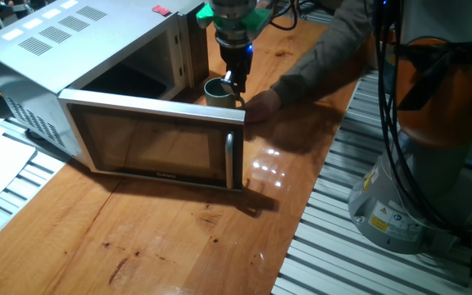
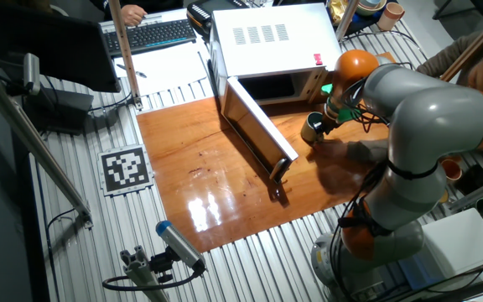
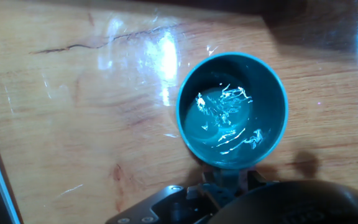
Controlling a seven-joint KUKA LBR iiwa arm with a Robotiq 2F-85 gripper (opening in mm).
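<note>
A green cup (image 1: pixel 219 93) stands upright just behind the open microwave door, its lower part hidden by the door in exterior view 1. From above, in the wrist view, the teal inside of the cup (image 3: pixel 219 118) shows bright reflections at its bottom. My gripper has its fingers on either side of the handle, at the rim's lower edge, and appears shut on it. In exterior view 2 the gripper (image 2: pixel 324 127) is at the cup's right side, partly hidden by the arm. The microwave (image 2: pixel 279 42) has its door (image 2: pixel 254 126) swung wide open.
A person's hand (image 1: pixel 261 106) is close beside the cup and gripper, the forearm coming from the right. The open door's free edge juts over the wooden board (image 2: pixel 191 176) near the cup. The board's front part is clear.
</note>
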